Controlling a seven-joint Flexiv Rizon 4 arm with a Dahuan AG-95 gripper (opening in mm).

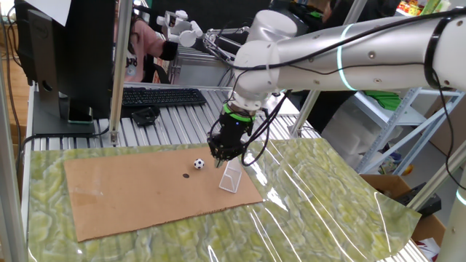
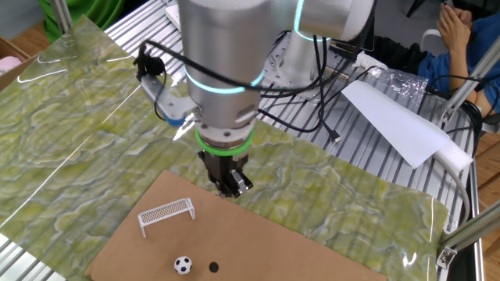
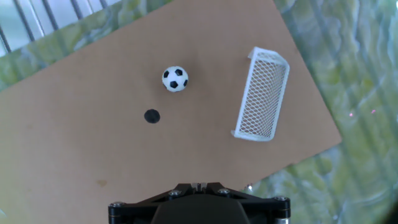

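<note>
A small black-and-white football [image 3: 175, 79] rests on a brown cardboard sheet [image 3: 74, 124]. Close to it on the cardboard is a flat black spot [image 3: 152, 116]. The white toy goal [image 3: 263, 94] with a mesh back stands to the right of the ball in the wrist view, its open side towards the ball and spot. My gripper shows at the bottom edge of that view, its fingers together and nothing visible between them. In exterior view 2 the gripper [image 2: 235, 187] hangs above the cardboard's edge, apart from both ball [image 2: 183, 265] and goal [image 2: 166, 213].
A green marbled sheet [image 1: 313, 189] surrounds the cardboard. Behind lie a keyboard [image 1: 164, 97] and a monitor [image 1: 73, 58] on the slatted table. Metal frame posts [image 1: 120, 65] rise at the sides. Loose cables hang along the arm. Cardboard left of the spot is clear.
</note>
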